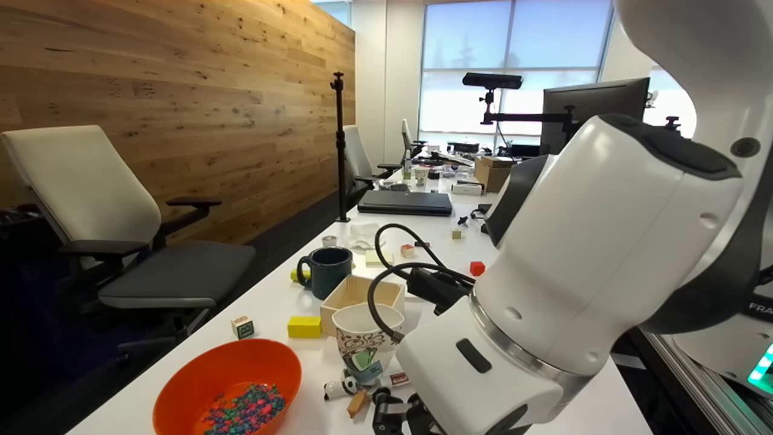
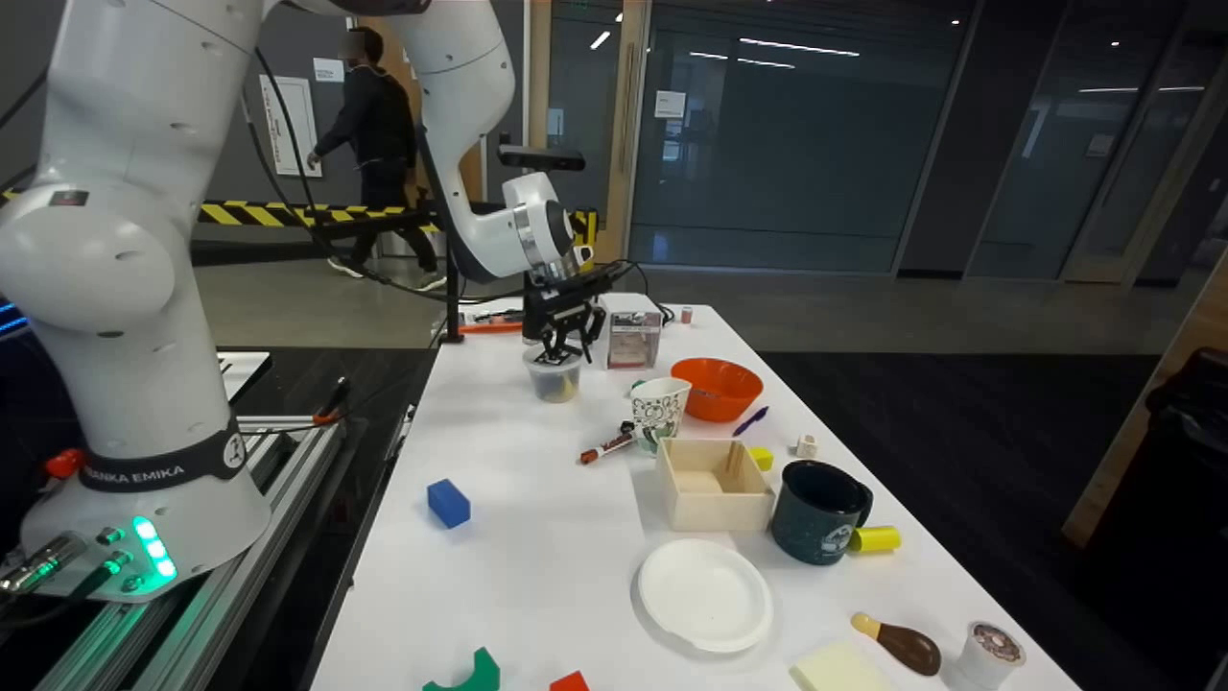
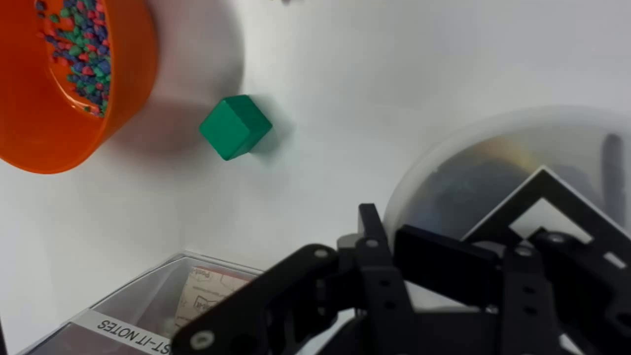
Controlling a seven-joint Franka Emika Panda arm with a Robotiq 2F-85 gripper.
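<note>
A translucent round tub (image 2: 554, 381) is held above the table by my gripper (image 2: 569, 349) in the second exterior view. In the wrist view, the tub's pale rim (image 3: 408, 177) runs between the two black fingers of my gripper, which are shut on it. Inside the tub I make out something yellowish and darker shapes, but not clearly what they are. A black-and-white marker tag on the tub's lid covers part of it.
Close by stand a clear Post-it notes box (image 2: 634, 334), a green block (image 3: 234, 127) and an orange bowl (image 2: 720, 390) of small colored pieces. A patterned cup (image 2: 659, 409), wooden box (image 2: 716, 507) and dark mug (image 2: 817, 512) stand farther off. Clear table surrounds a blue block (image 2: 449, 503).
</note>
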